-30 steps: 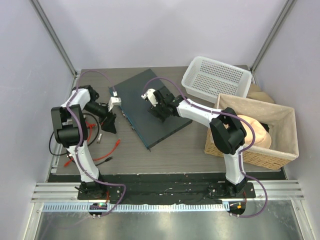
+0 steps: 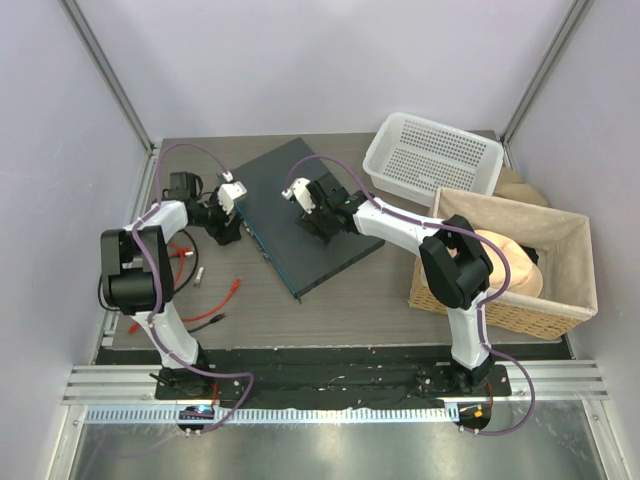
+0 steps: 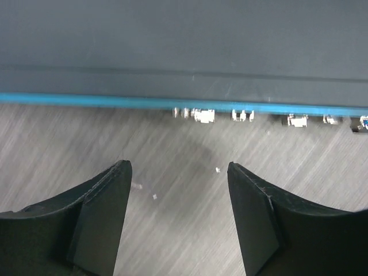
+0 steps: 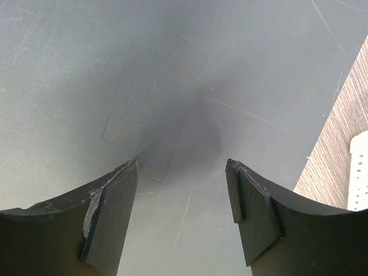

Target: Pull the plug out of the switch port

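Observation:
A dark flat panel (image 2: 300, 260) with a blue edge (image 3: 86, 99) lies on the wooden surface. Small metal connectors (image 3: 204, 115) sit along that edge; I cannot tell which is a plug. My left gripper (image 2: 232, 225) is open just beside this edge, with nothing between its fingers. Over the panel's middle, my right gripper (image 2: 322, 232) stands open and empty.
Red and black cables (image 2: 210, 312) and a small pale item (image 2: 198, 276) lie at the left. A white plastic basket (image 2: 430, 150) is at the back right, a wicker basket (image 2: 480, 315) at the right. The front middle surface is clear.
My left arm has shifted, its gripper moving slightly up the top view along the panel's edge. The right arm has not visibly moved.

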